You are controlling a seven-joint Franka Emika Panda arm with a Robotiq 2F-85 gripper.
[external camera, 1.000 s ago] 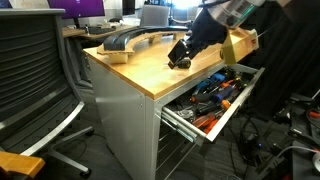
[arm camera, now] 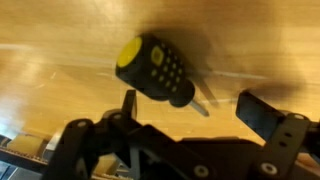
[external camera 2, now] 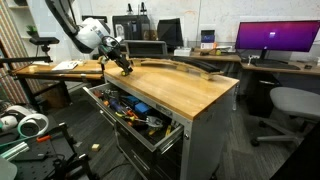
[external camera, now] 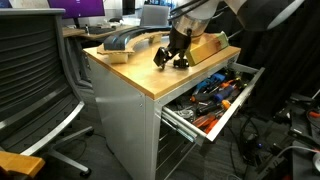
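Note:
A stubby screwdriver (arm camera: 158, 68) with a black dimpled grip, a yellow cap and a short metal shaft lies on the wooden tabletop (arm camera: 60, 80). In the wrist view, my gripper stands open above it, a fingertip to either side of the tool's shaft end. Nothing is held. From the first exterior view, the gripper (external camera: 171, 61) hangs low over the worktop beside the drawer, close to the dark screwdriver. Whether the fingers touch the table cannot be told.
Below the worktop, an open drawer (external camera 2: 140, 116) holds several tools, including blue and red-handled ones. A tan, box-like piece (external camera: 208, 46) sits on the robot's arm. Long curved wooden pieces (external camera 2: 185, 66) lie along the worktop's back edge. Much of the tabletop is bare.
My gripper is now farther left and lower over the worktop, near the screwdriver. The screwdriver and drawer appear unmoved.

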